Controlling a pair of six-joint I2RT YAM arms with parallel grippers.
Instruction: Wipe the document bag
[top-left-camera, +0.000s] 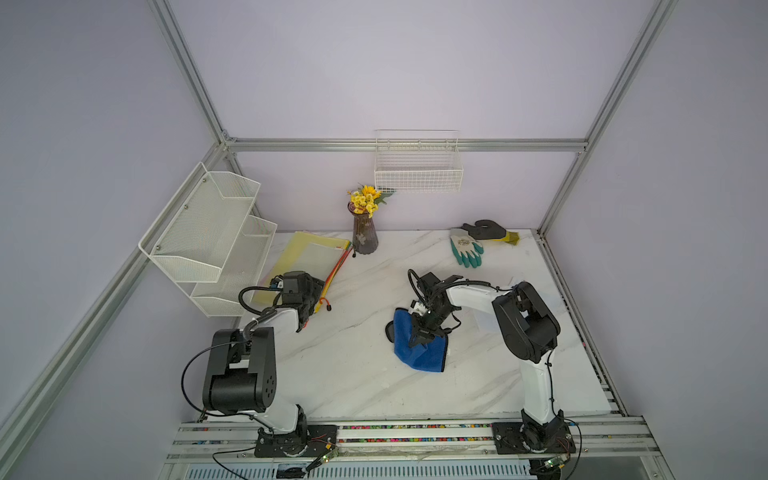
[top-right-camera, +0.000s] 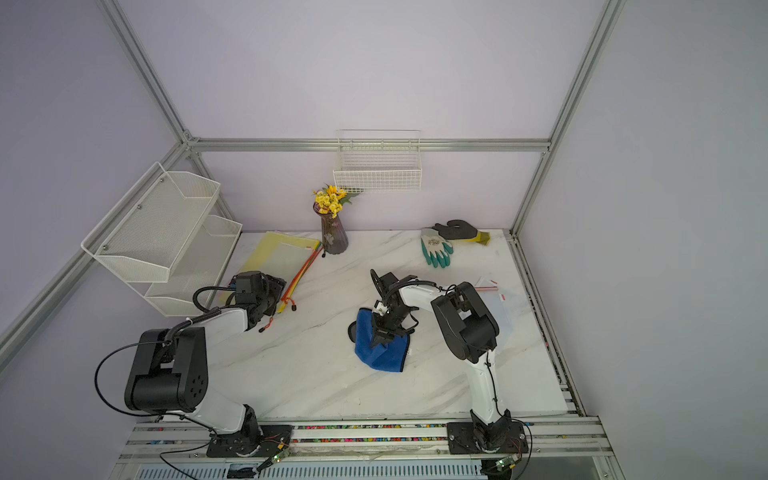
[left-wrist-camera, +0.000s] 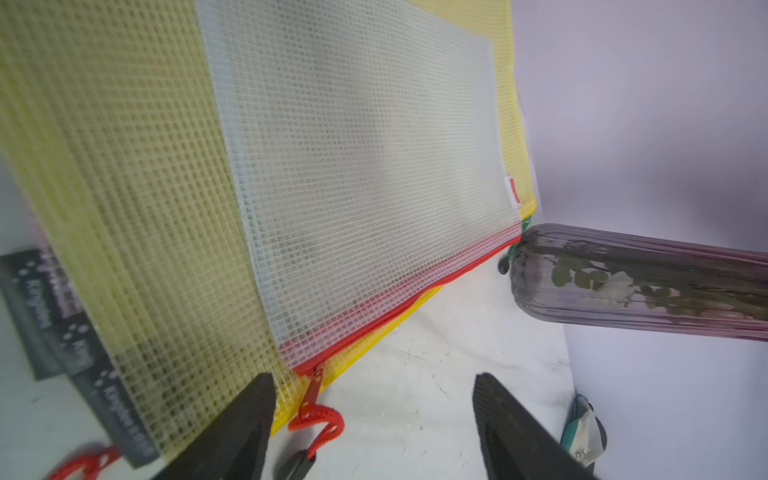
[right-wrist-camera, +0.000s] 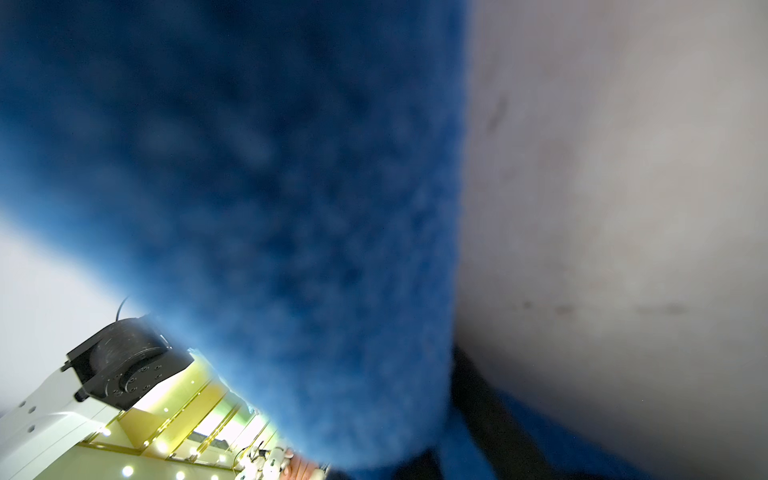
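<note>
A yellow mesh document bag (top-left-camera: 312, 245) lies at the back left, with a whitish mesh bag (left-wrist-camera: 368, 152) edged by a red zipper on top of it. Above the stack's near end hovers my left gripper, its fingers (left-wrist-camera: 240, 428) wide apart and nothing held. A red zipper pull (left-wrist-camera: 316, 416) shows between and beyond them. At mid-table, my right gripper (top-left-camera: 421, 334) is down on a blue cloth (top-left-camera: 420, 358). Bunched blue cloth (right-wrist-camera: 320, 240) fills much of the right wrist view and hides the fingertips; the gripper appears shut on it.
A vase of yellow flowers (top-left-camera: 365, 232) stands close to the bag's far right corner. White mesh shelves (top-left-camera: 208, 240) rise on the left. Work gloves (top-left-camera: 467, 246) lie at the back right. Bare table (top-left-camera: 352, 320) separates the cloth from the bags.
</note>
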